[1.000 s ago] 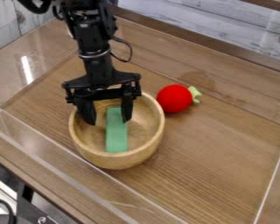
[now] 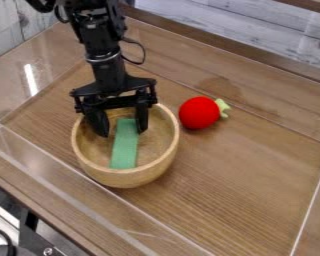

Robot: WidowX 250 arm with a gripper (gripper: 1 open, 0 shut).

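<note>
My black gripper (image 2: 115, 117) reaches down from the top left into a light wooden bowl (image 2: 136, 170). Its two fingers straddle the upper end of a green block (image 2: 124, 152), which lies lengthwise inside the bowl. Whether the fingers touch the block or hold it is hard to tell.
A red tomato-like object (image 2: 199, 113) with a green top lies just right of the bowl. The wooden table (image 2: 250, 185) is clear on the right side and at the back. A raised rim runs along the top right.
The bowl, with the green block in it, has shifted a little to the left along with my gripper. The red object has stayed where it was.
</note>
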